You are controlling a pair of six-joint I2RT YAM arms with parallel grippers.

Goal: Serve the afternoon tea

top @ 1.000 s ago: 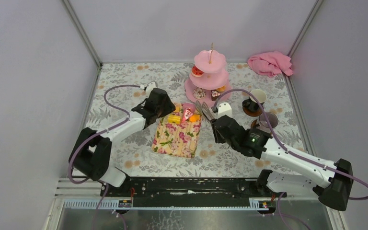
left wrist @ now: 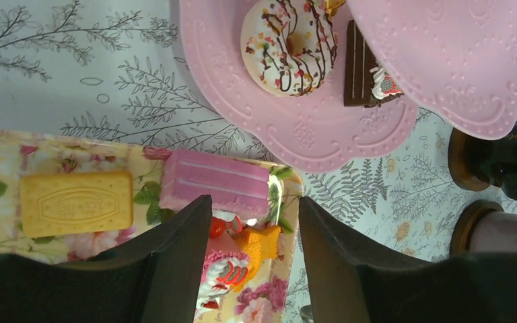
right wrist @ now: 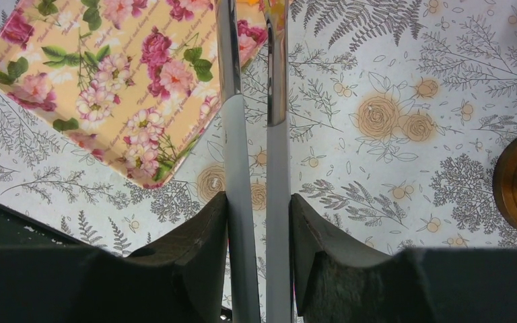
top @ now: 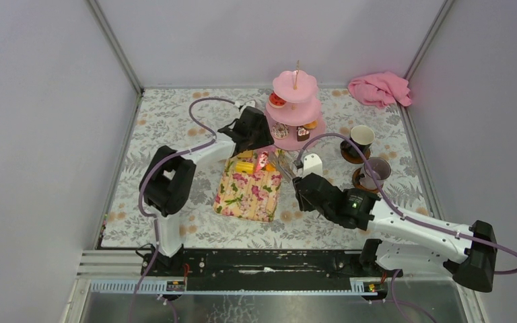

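Note:
A floral tray [top: 242,202] holds a yellow biscuit [left wrist: 75,202], a pink wafer cake [left wrist: 215,182], a strawberry cake slice [left wrist: 225,269] and an orange fish-shaped piece [left wrist: 256,249]. My left gripper hangs open over the wafer and slice, near the three-tier pink stand [top: 295,111], which holds a donut [left wrist: 289,47] and chocolate cake [left wrist: 360,67]. My right gripper [top: 303,188] is shut on metal tongs [right wrist: 239,161], whose tips reach toward the tray's upper right.
Two mugs on wooden coasters, one dark [top: 355,145] and one lighter [top: 377,171], stand at the right. A pink cloth [top: 380,89] lies at the back right. The tablecloth left of the tray is clear.
My left arm has moved right and up toward the stand, over the tray's top. My right gripper with the tongs has shifted slightly down in the top view.

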